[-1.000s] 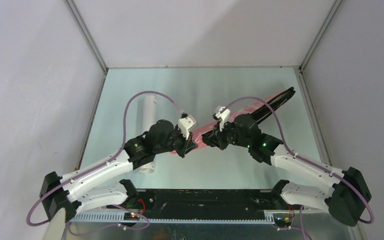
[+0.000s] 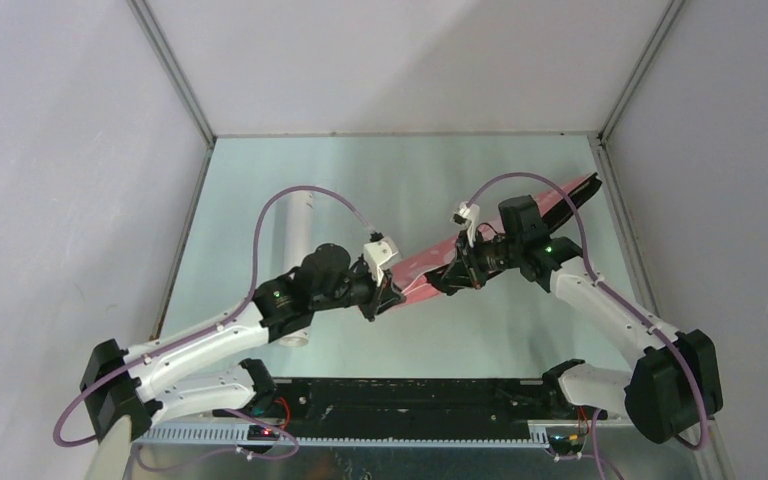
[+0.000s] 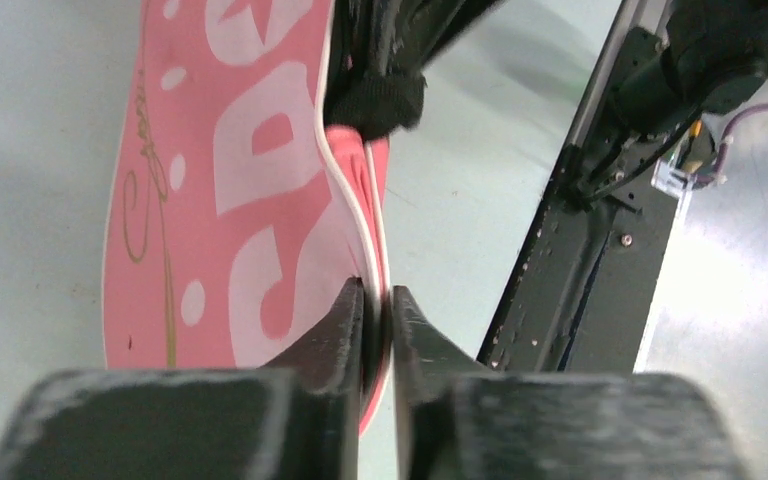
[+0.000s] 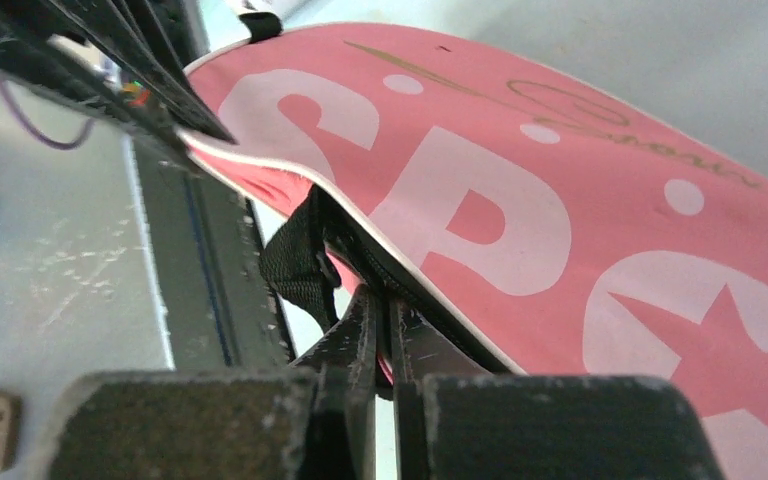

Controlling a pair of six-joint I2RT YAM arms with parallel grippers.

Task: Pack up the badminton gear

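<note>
A pink racket bag [image 2: 418,262] with white lettering and black side stretches diagonally toward the back right. My left gripper [image 2: 388,298] is at the bag's left end; in the left wrist view its fingers [image 3: 329,335] are part open around the pink, white-edged rim of the opening. My right gripper is shut on the black zipper edge of the bag [image 4: 470,210], a little further along from the left one. A black fabric tab [image 4: 300,260] hangs beside the right fingertips.
A white shuttlecock tube [image 2: 298,220] lies at left, partly under the left arm. The table [image 2: 380,170] is clear at the back; walls enclose the sides and back.
My right gripper has moved to the right and slightly toward the back along with the bag. The left gripper has shifted slightly right, and the bag's far end has shifted right.
</note>
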